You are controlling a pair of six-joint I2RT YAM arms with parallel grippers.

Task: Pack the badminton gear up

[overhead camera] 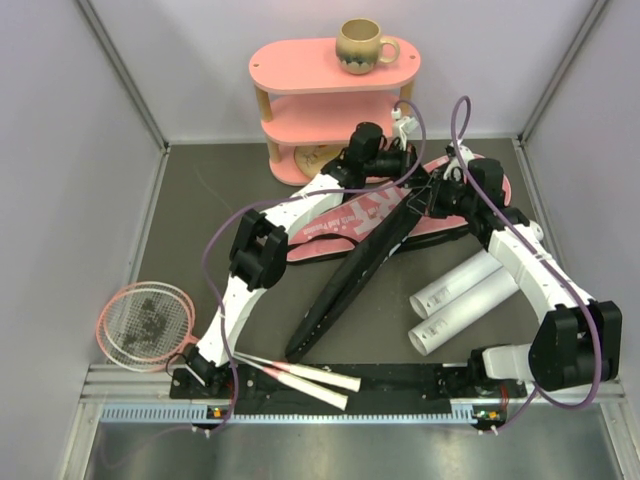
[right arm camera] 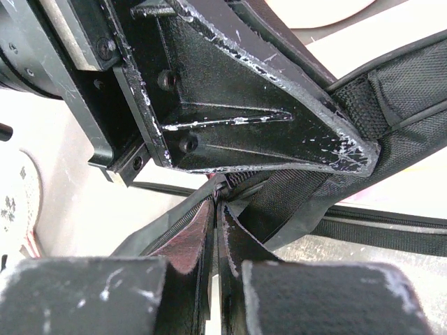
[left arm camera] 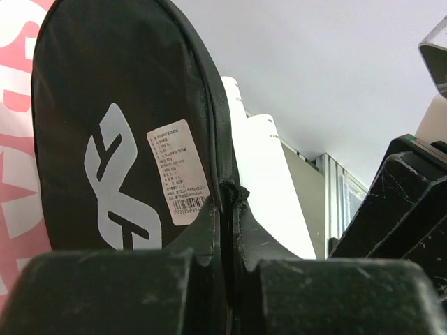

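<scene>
A long black bag [overhead camera: 350, 280] with a white logo slants across the middle of the floor, its top end raised between both grippers. My left gripper is shut on the bag's edge beside the white label [left arm camera: 178, 171]. Close by, my right gripper is shut on a thin zippered edge of the same black bag [right arm camera: 293, 199]. A pink bag [overhead camera: 355, 218] with white lettering lies flat behind. To the left rests a racket head [overhead camera: 147, 325]; two white racket handles [overhead camera: 305, 388] lie at the front. Two white tubes [overhead camera: 470, 300] lie at right.
At the back stands a pink shelf [overhead camera: 300, 65] with a mug [overhead camera: 360, 45] on top. Purple cables loop over both arms. Bare grey floor [overhead camera: 200, 225] shows on the left. Walls close in both sides.
</scene>
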